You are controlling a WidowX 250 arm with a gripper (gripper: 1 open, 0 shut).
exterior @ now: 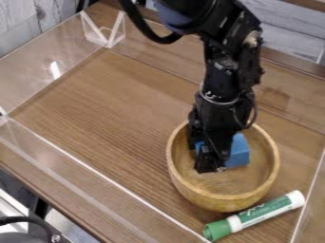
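The black gripper [210, 152] reaches down from the top into a tan wooden bowl [226, 196] at the right of the camera view. A blue block [231, 152] is inside the bowl, at the gripper's fingers and partly hidden by them. The gripper looks shut on the blue block, though the dark fingertips are hard to make out.
A green and white marker [254, 214] lies beside the bowl at the lower right. The wooden table [95, 123] is clear to the left and behind, bordered by transparent walls.
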